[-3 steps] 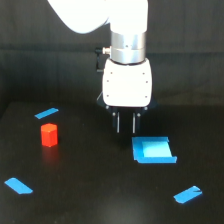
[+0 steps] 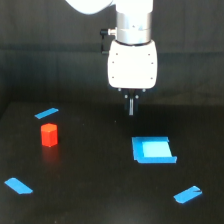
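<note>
A small red hexagonal block (image 2: 49, 135) rests on the dark table at the left. Right of centre, blue tape (image 2: 140, 156) borders a pale blue-white square (image 2: 157, 148). My gripper (image 2: 131, 108) hangs above the table behind the square, slightly left of the square's middle and well to the right of the block. Its two thin fingers are close together, and nothing shows between them. The white gripper body (image 2: 133, 66) is upright above them.
Strips of blue tape lie on the table at the back left (image 2: 46, 113), front left (image 2: 18, 186) and front right (image 2: 188, 194). Between the block and the square the dark tabletop is bare. A dark curtain (image 2: 50, 55) hangs behind.
My gripper has moved up and slightly to the right. Its fingers, apart a second ago, are now close together. The block and the taped square have not moved.
</note>
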